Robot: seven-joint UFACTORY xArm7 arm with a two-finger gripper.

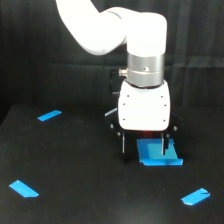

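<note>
The white arm's gripper (144,149) hangs over a blue taped square (160,160) on the dark table, its two thin dark fingers apart. A red object (149,134) shows only in part behind the gripper's white housing, so I cannot tell whether it is held.
Blue tape strips lie at the left back (49,115), front left (24,188) and front right (196,197). The rest of the dark table (80,190) is clear, with black curtain behind.
</note>
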